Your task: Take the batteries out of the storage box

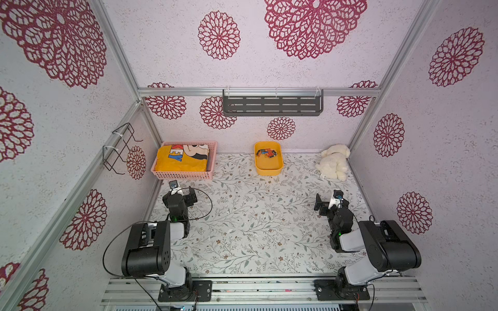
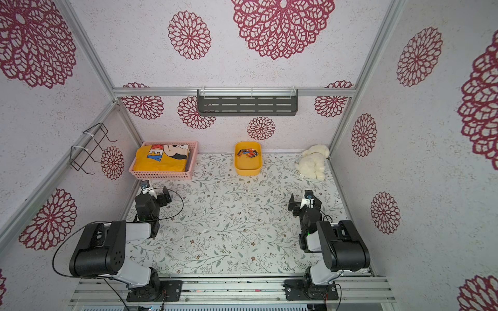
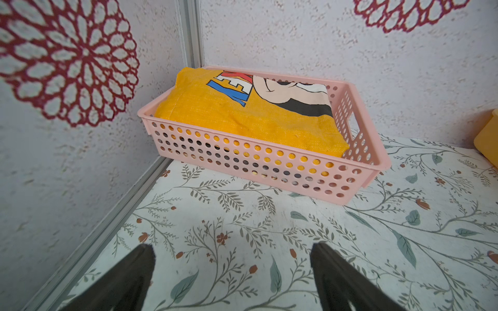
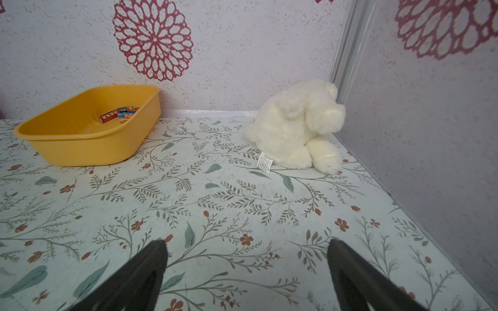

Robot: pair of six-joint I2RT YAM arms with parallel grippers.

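A yellow storage box (image 1: 268, 171) stands at the back centre of the table against the rear wall. Several batteries (image 1: 266, 153) in red, blue and orange lie loosely together toward its back end. From the right wrist view the box (image 4: 88, 150) appears at the far left, with a few batteries (image 4: 118, 113) showing over its rim and the others hidden by its wall. My left gripper is open and empty, in front of the pink basket. On the right side of the table my right gripper also stands open, nothing between its fingers, well away from the box.
A pink basket (image 1: 181, 175) with a folded yellow cloth (image 1: 181, 161) fills the back left. A white plush toy (image 1: 333, 163) sits at the back right. Above the box, a grey rack (image 1: 272, 106) hangs on the wall. The middle of the table is clear.
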